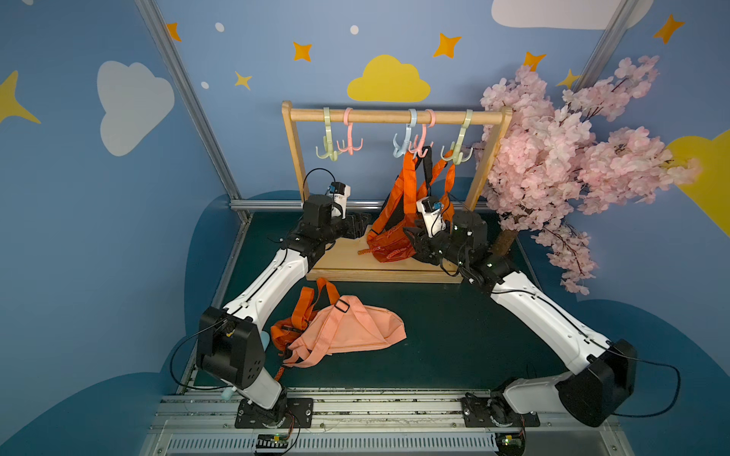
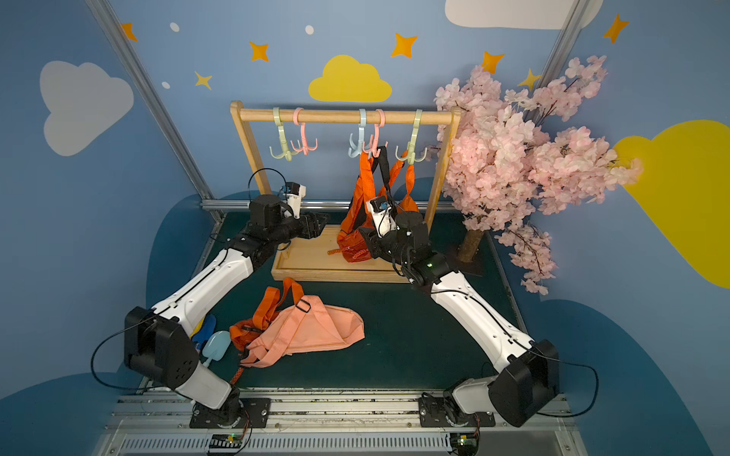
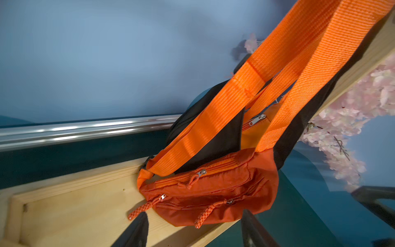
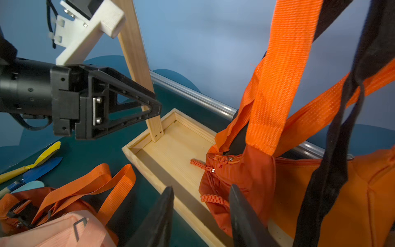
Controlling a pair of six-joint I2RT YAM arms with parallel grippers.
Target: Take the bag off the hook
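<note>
A red-orange bag (image 3: 214,189) with wide orange straps (image 4: 284,74) hangs from the hooks on the right half of the rack, its base low over the wooden tray. Beside it hangs a second, lighter orange bag (image 4: 345,197) with a black strap (image 4: 349,123). My left gripper is part open to the left of the red-orange bag, apart from it, with nothing between its fingers. My right gripper stands open in front of the bags; the red-orange bag shows beyond its fingertips. Whether they touch it, I cannot tell.
The wooden rack (image 1: 380,116) carries several hooks, with a green hook (image 1: 327,140) and a pink hook (image 1: 349,136) empty at left. On the dark table lie a pink bag (image 1: 357,334) and an orange bag (image 1: 292,330). A blossom tree (image 1: 540,144) stands right.
</note>
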